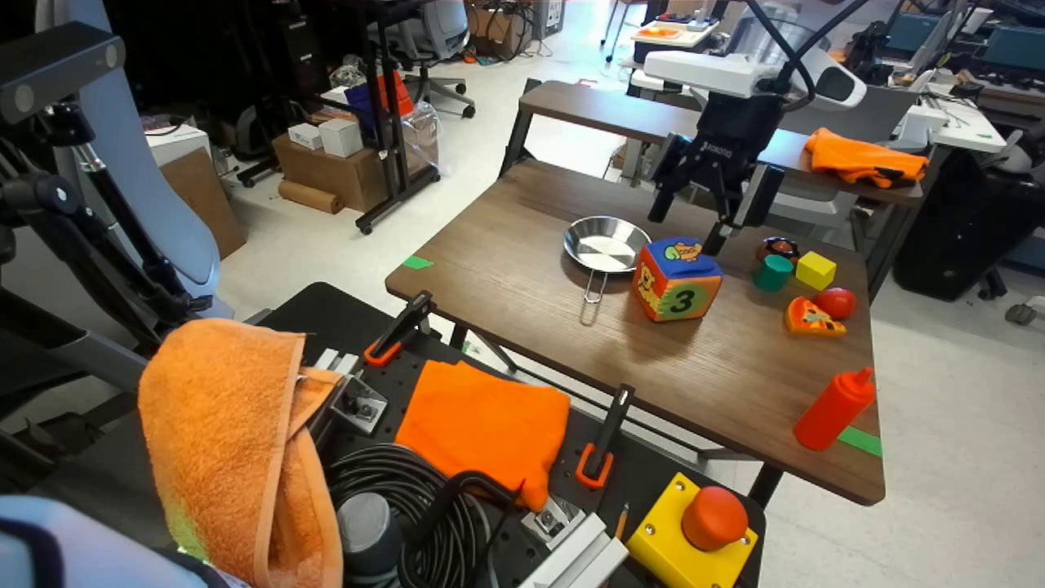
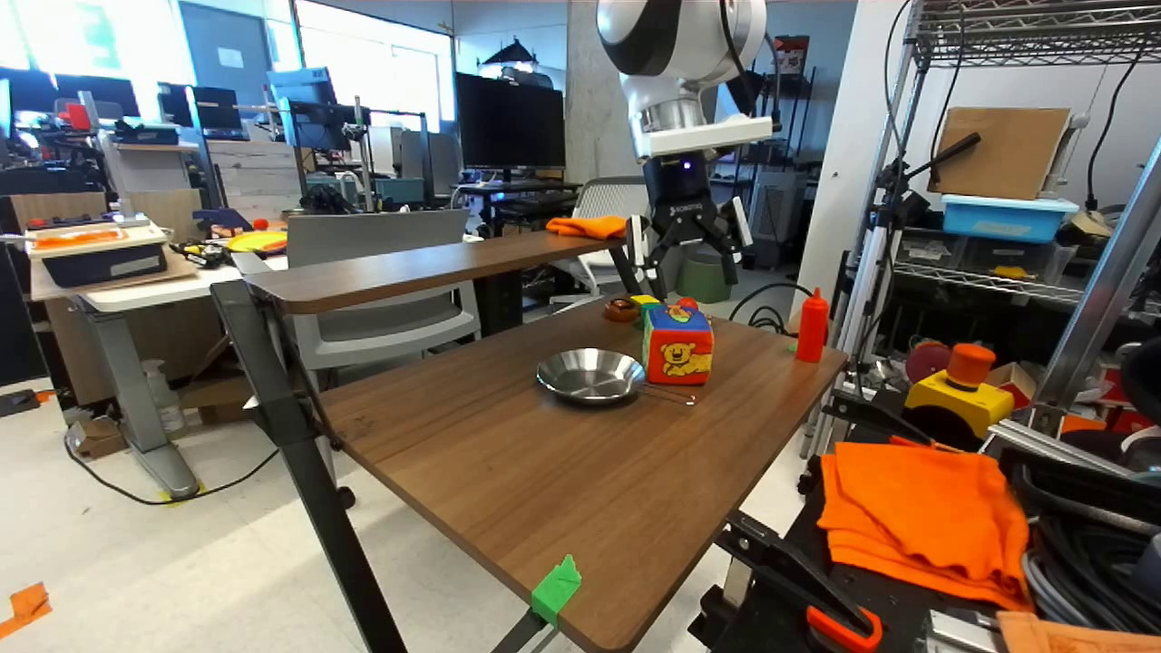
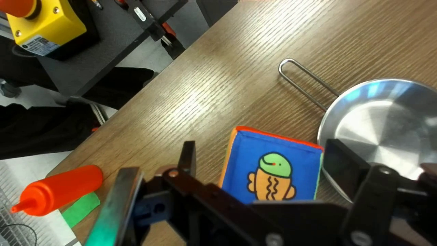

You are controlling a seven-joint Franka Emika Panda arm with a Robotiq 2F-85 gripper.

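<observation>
My gripper (image 1: 691, 224) stands open above the table, its fingers spread wide and nothing between them. Under it, in the wrist view, lies the blue top of a soft cube (image 3: 270, 168) with a fish picture; the lower part of that face is hidden behind the gripper. Exterior view 1 shows the cube (image 1: 678, 281) with a number 3 on one side, upright on the wood. Close beside it rests a shallow steel pan (image 1: 606, 244) with a wire handle; it appears empty. In the wrist view one dark finger (image 3: 346, 166) overlaps the rim of the pan (image 3: 381, 123).
A green cup (image 1: 773, 273), yellow block (image 1: 815, 270), red ball (image 1: 835, 303) and pizza slice (image 1: 814, 318) cluster at the table's right side. A red squeeze bottle (image 1: 834, 410) stands near the front right corner. The left part of the table (image 1: 490, 265) is clear.
</observation>
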